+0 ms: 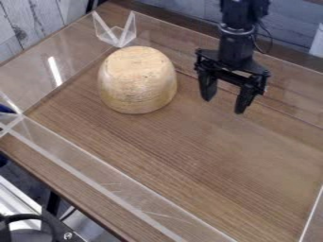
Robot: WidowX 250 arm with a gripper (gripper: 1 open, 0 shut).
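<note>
The black arm stands at the back of the wooden table, its gripper (228, 91) hanging over the tabletop with two dark fingers spread apart and nothing visible between them. To its left sits a large pale woven dome (136, 78), apart from the gripper. A clear angular object (115, 28) with flat panels lies behind the dome at the back left.
The wooden table (190, 175) is clear across the front and right. Clear strips run along its left side. A dark blue item touches the left edge of the view, and black equipment (25, 227) is at the bottom left corner.
</note>
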